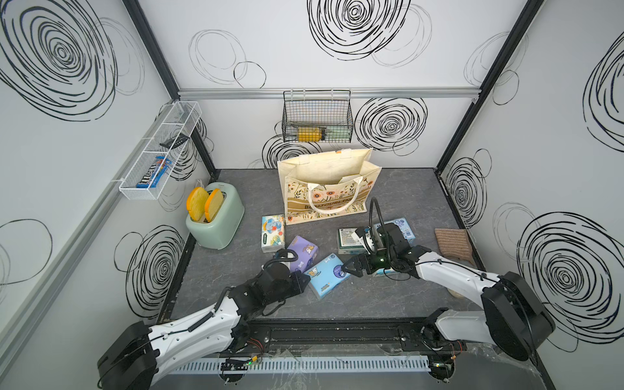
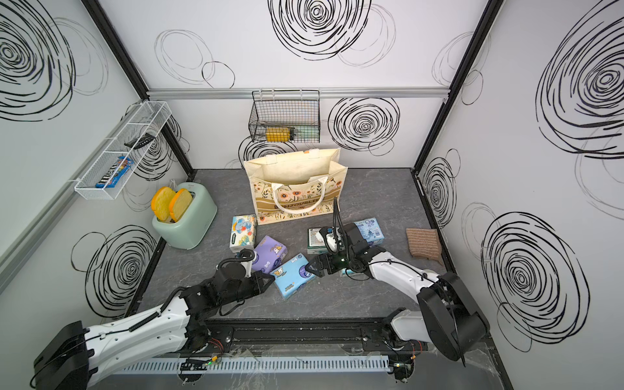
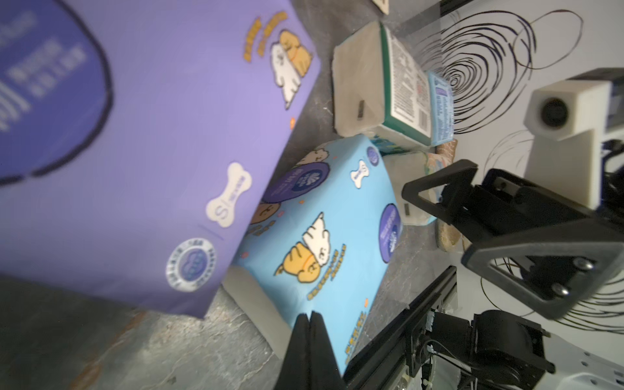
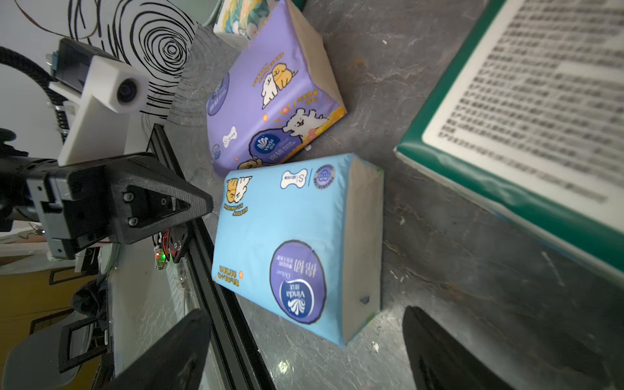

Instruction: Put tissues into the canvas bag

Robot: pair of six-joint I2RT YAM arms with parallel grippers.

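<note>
The canvas bag (image 1: 328, 182) stands upright at the back, open at the top. Tissue packs lie before it: colourful (image 1: 273, 232), purple (image 1: 302, 252), light blue (image 1: 325, 276), green-edged (image 2: 316, 239) and pale blue (image 2: 369, 228). My left gripper is shut with nothing visible between its fingers, low by the purple and light blue packs. My right gripper stands open at the light blue pack's right end, its fingertips apart in the right wrist view with that pack beyond them.
A mint toaster (image 1: 217, 224) with yellow slices is at the left, a brown mat (image 2: 422, 243) at the right. Wire baskets (image 1: 318, 117) hang on the walls. The table (image 1: 409, 188) is clear at the back right.
</note>
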